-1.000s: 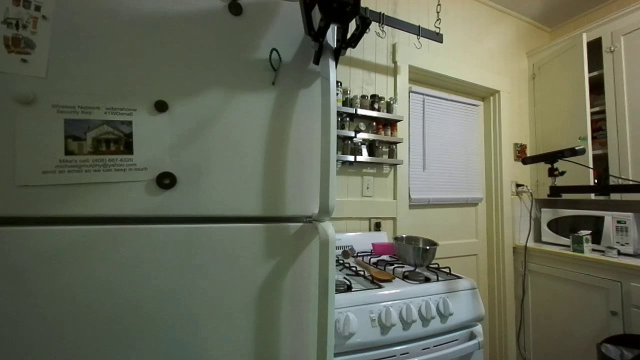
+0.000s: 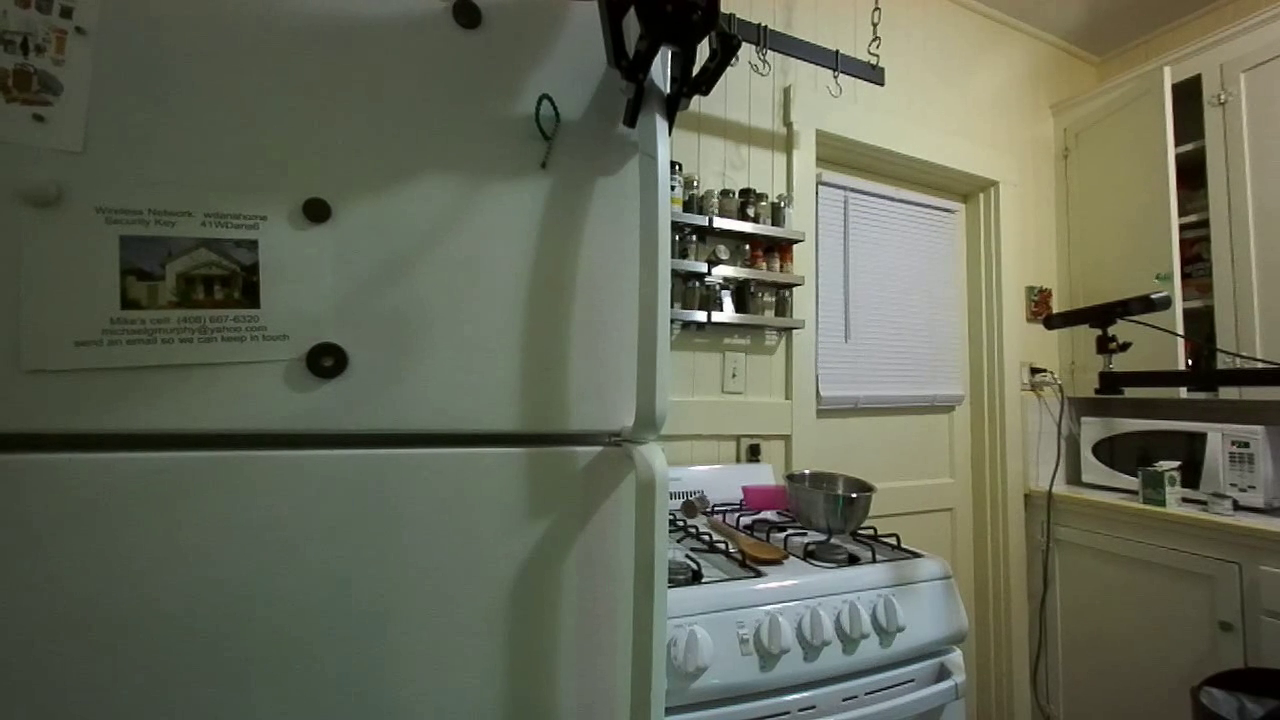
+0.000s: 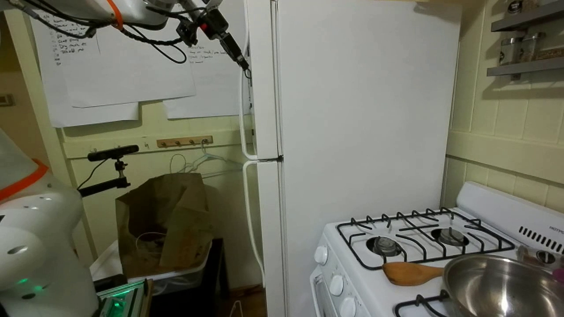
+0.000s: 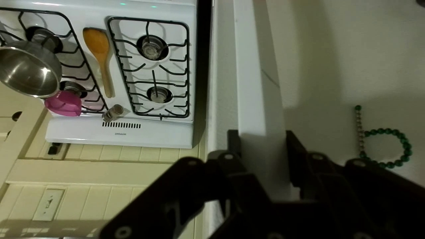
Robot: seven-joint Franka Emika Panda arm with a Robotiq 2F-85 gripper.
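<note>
In the wrist view, my gripper is shut on the white upper fridge handle, with one dark finger on each side of it. Exterior view 1 has the gripper at the top edge, its fingers around the upper part of that handle. From the side, in exterior view 2, the gripper reaches down to the handle near the top of the upper door. Both fridge doors look closed, with the lower door beneath the upper one.
A green beaded loop hangs on the door beside the gripper. Magnets and a printed sheet are further left. Beside the fridge stands a stove with a wooden spoon and metal bowl. A paper bag stands left of the fridge.
In exterior view 1, the sheet and magnets on the upper door appear slightly further left. The gripper stays around the handle, nearly in the same place.
</note>
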